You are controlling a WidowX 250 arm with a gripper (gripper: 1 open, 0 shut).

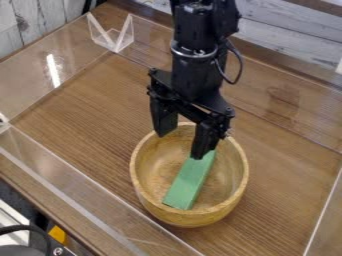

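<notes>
A black robot arm reaches down from the top centre to my gripper [183, 138], which is open above a round tan bowl [150, 186]. In the bowl lies a flat green oblong [187, 185], slanted from lower left to upper right, below the fingers. I see nothing held between the fingers.
The wooden table [74, 125] is clear to the left and right of the bowl. A clear V-shaped object [114, 35] stands at the back left. Pale rims and walls edge the workspace, and a dark cable lies at the lower left corner.
</notes>
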